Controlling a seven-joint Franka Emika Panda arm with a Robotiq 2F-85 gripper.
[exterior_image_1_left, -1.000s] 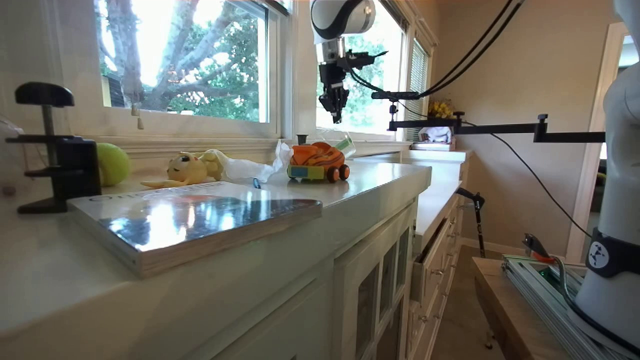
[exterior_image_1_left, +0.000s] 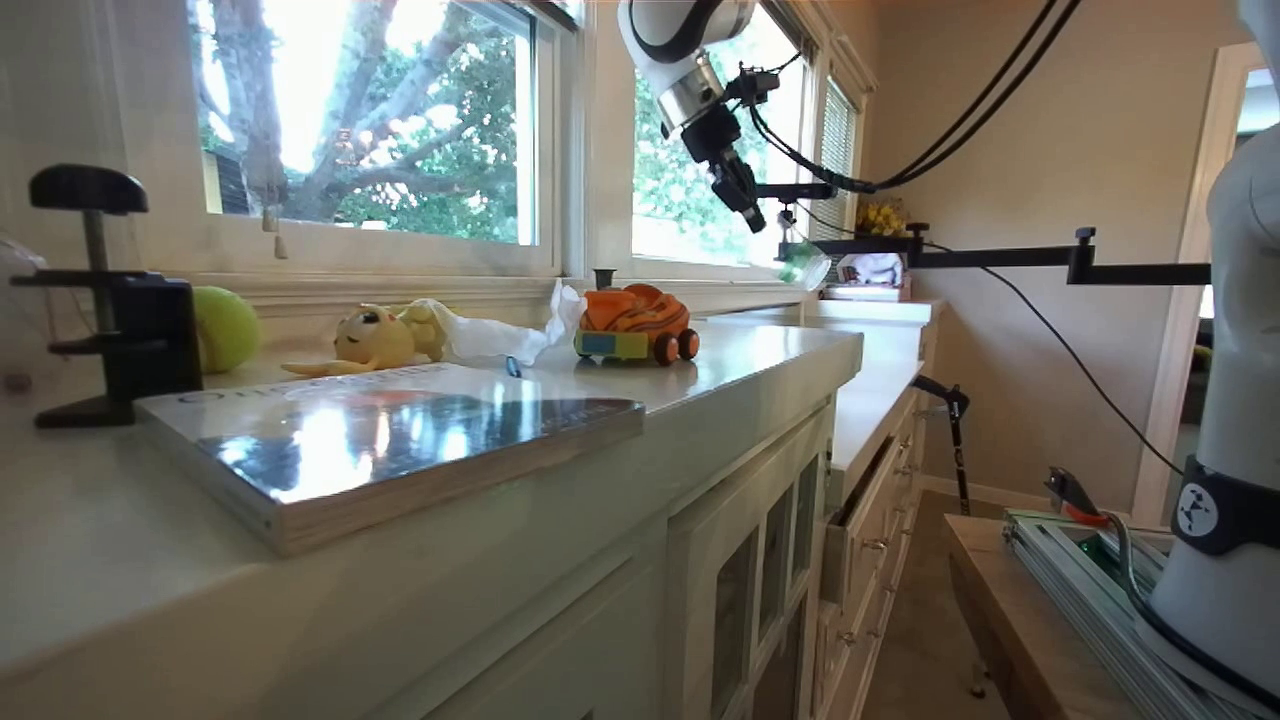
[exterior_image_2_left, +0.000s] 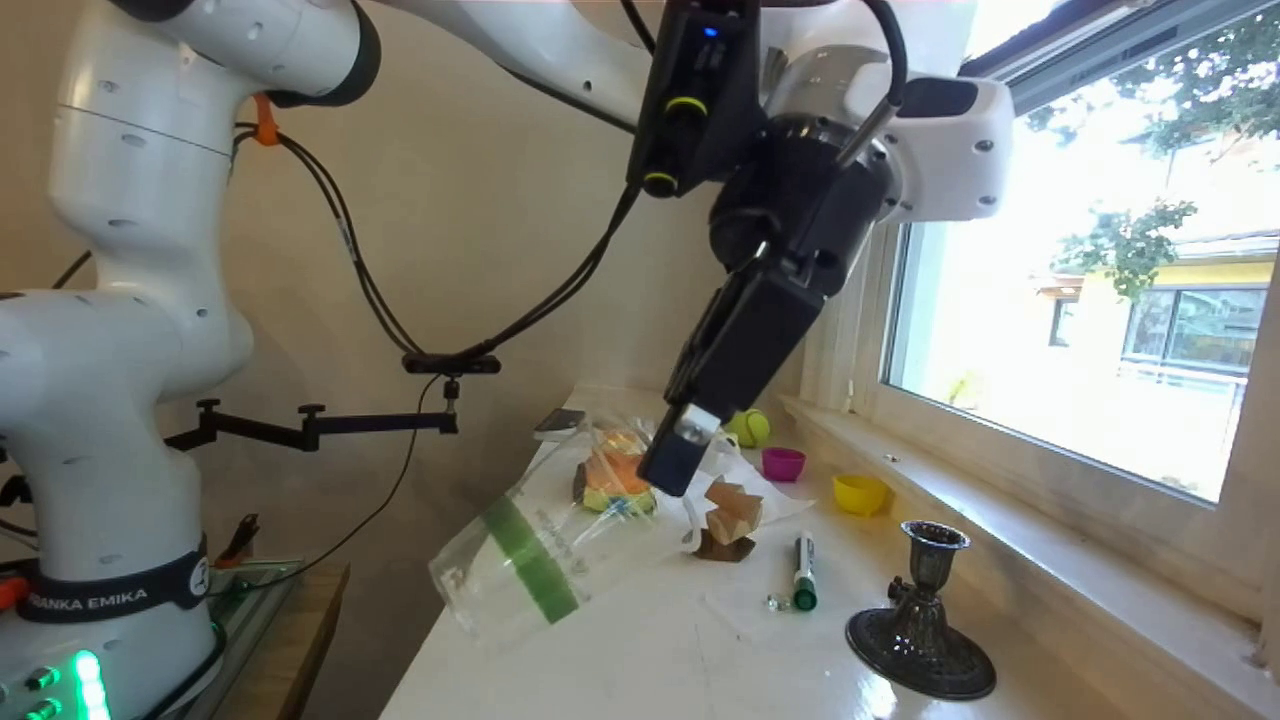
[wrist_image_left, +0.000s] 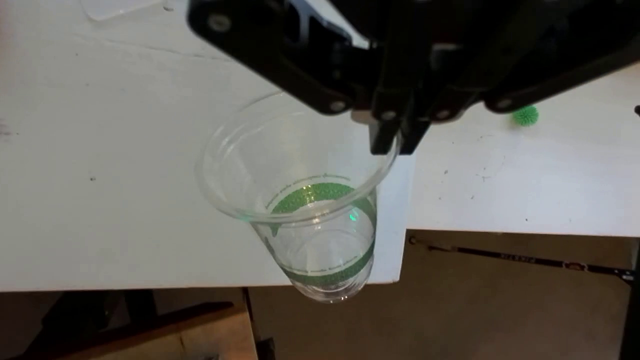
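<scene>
A clear plastic cup (wrist_image_left: 321, 276) with a green band hangs from my gripper, which is shut on its rim. From the wrist view I look down into the cup, its mouth toward me, above the counter's front edge. In the second exterior view the cup (exterior_image_2_left: 528, 558) tilts away to the lower left of the gripper (exterior_image_2_left: 672, 462), in the air over the white counter. The first exterior view has the gripper (exterior_image_1_left: 753, 224) high in front of the window, with the cup (exterior_image_1_left: 813, 270) small and tilted to its lower right.
On the counter (exterior_image_2_left: 648, 660) stand an orange toy car (exterior_image_1_left: 636, 324), a dark candlestick (exterior_image_2_left: 924, 612), a green marker (exterior_image_2_left: 804, 574), a pink cup (exterior_image_2_left: 783, 463) and a yellow cup (exterior_image_2_left: 860, 493). A green spiky ball (wrist_image_left: 525, 116) lies on the lower surface.
In the first exterior view my gripper has moved right and slightly up, tilting from near vertical to a slant. The cup has swung right with it, away from above the toy car.
</scene>
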